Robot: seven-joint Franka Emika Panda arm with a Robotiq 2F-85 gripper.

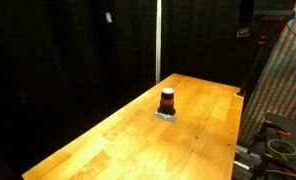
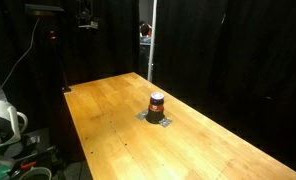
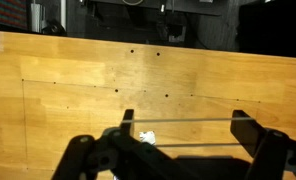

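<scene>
A dark can-like object (image 1: 167, 100) with a red band and a pale top stands upright on the wooden table. In exterior view 2 the same object (image 2: 156, 104) rises from a flat silvery piece (image 2: 165, 122) on the tabletop. My gripper shows at the bottom of the wrist view, open, its two dark fingers wide apart above bare wood. Close by the left finger is a small whitish patch (image 3: 148, 136), partly hidden; what it belongs to is unclear. Neither exterior view shows the gripper clearly.
The wooden table (image 2: 113, 95) is otherwise bare, with free room all round the object. Dark curtains hang behind it. Beyond one table edge lie cables and equipment (image 1: 280, 150). A white rounded part (image 2: 6, 118) stands off the table at the left.
</scene>
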